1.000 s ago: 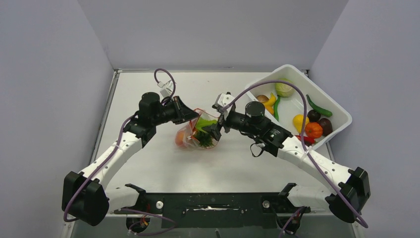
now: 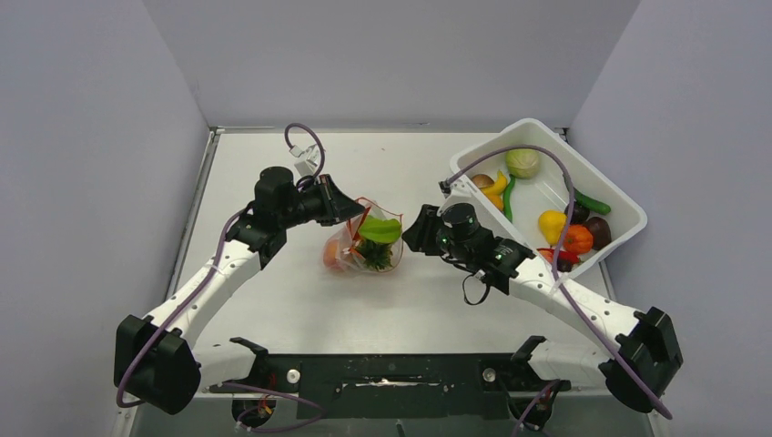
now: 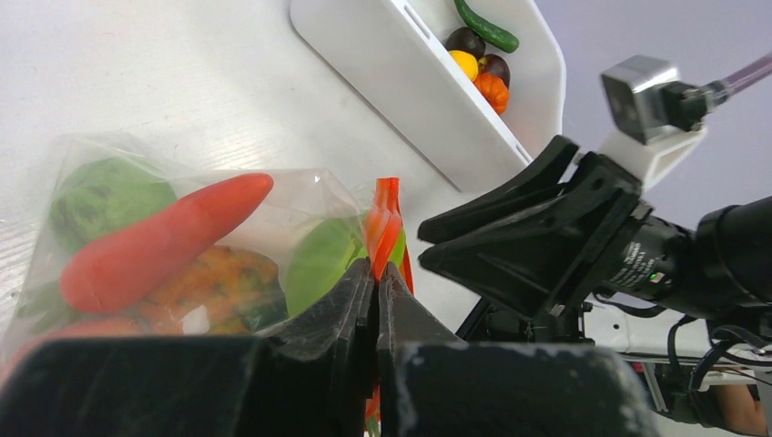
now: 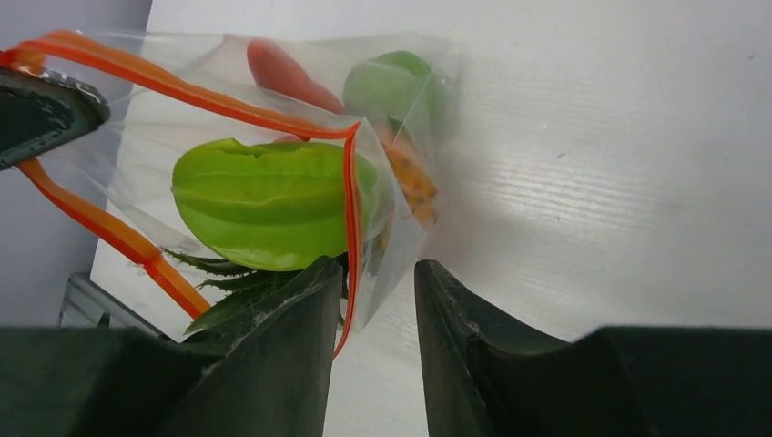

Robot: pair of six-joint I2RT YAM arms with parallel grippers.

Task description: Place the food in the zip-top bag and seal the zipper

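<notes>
The clear zip top bag [image 2: 339, 250] lies mid-table, its orange-edged mouth facing right. Inside are a green vegetable [image 4: 273, 200], a spiky leafy piece [image 4: 238, 287], a red-orange vegetable [image 3: 168, 241] and a green round one [image 3: 114, 196]. My left gripper is shut on the orange zipper edge [image 3: 386, 218] at the mouth's far side. My right gripper is part open at the mouth's near corner. The orange strip runs down the gap beside its left finger; whether it lies between the fingers or beyond them, I cannot tell.
At the back right a white bin [image 2: 624, 205] holds a cabbage [image 2: 523, 163], a yellow pepper [image 2: 551, 224], an orange pumpkin [image 2: 578, 238] and several other vegetables. Bare table [image 2: 273, 305] shows in front of the bag.
My right gripper drew back right from the bag's mouth, turned, and now stands close to its right edge. The left arm and bag have barely moved.
</notes>
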